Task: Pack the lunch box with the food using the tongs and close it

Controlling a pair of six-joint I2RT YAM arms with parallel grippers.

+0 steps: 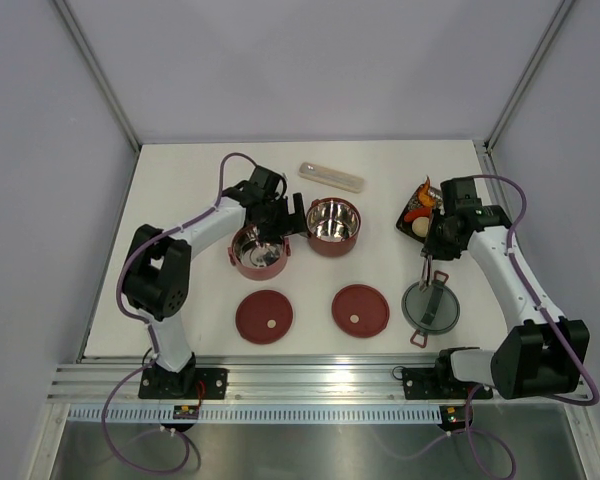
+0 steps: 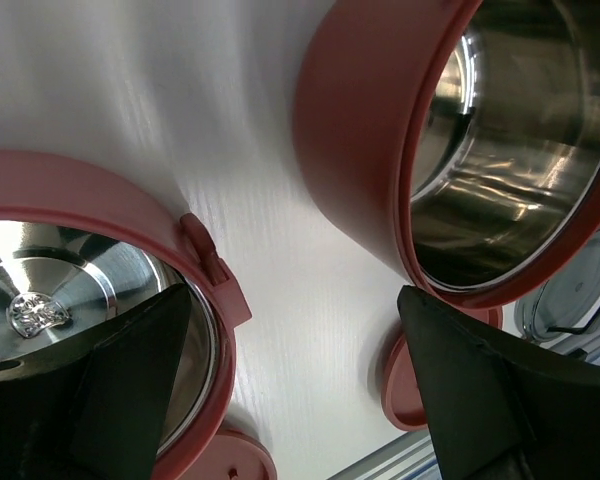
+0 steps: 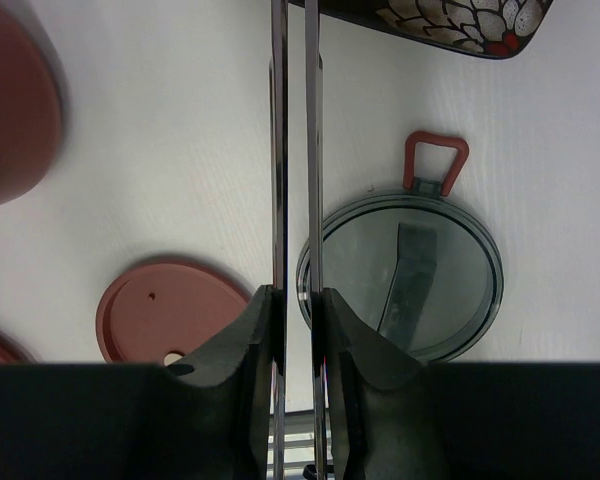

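In the top view a pink steel-lined pot [image 1: 260, 262] sits under my left gripper, which stands open above its rim and handle. A second pot [image 1: 333, 228] stands just to its right. My right gripper [image 1: 429, 258] holds a pair of metal tongs, their arms [image 3: 279, 150] close together, reaching over a black patterned food tray [image 3: 460, 22] with orange and yellow items. Its fingers are shut on the tongs. A glass lid [image 1: 430, 308] with red handles lies below the tray.
Two red round lids [image 1: 263, 316] lie at the front. A pale elongated holder [image 1: 331, 178] lies at the back. The left rear of the table is clear.
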